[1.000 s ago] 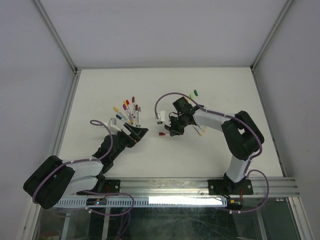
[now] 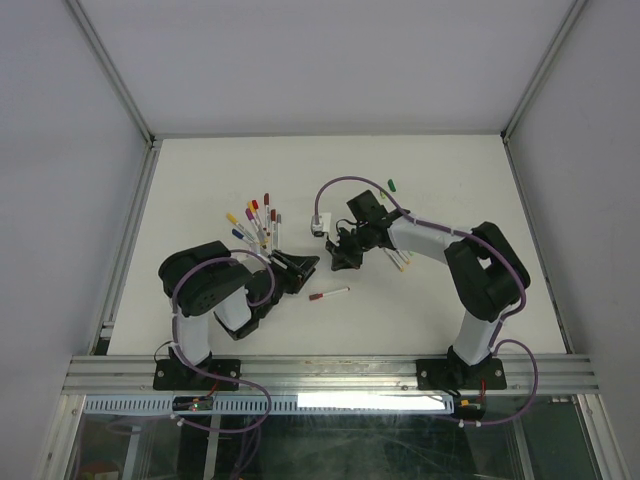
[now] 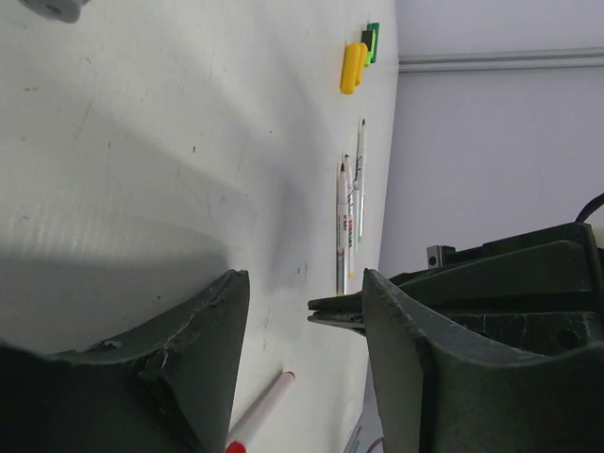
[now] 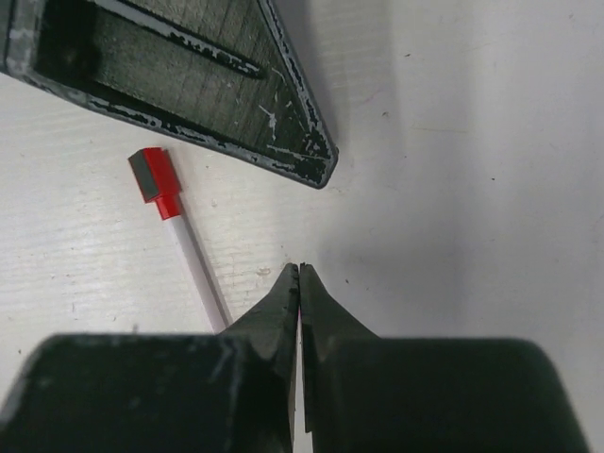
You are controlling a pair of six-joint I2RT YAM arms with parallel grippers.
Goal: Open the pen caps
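A white pen with a red cap [image 2: 330,293] lies on the table below both grippers in the top view; it also shows in the left wrist view [image 3: 269,406] and the right wrist view [image 4: 193,260]. My left gripper [image 2: 304,264] is just left of my right one; its fingers look apart, and I cannot tell whether anything is between them. My right gripper [image 2: 336,262] has its fingertips together; a sliver of pink shows at them, too hidden to identify.
Several pens [image 2: 268,225] lie at the upper left, and more pens [image 3: 342,226] lie under and beside the right forearm. Loose caps [image 3: 354,66] lie farther back. The table's front middle is mostly clear.
My left arm has moved up and right, bringing its gripper close to the right one. The right gripper has shifted slightly. The red-capped pen now shows lower in the top view.
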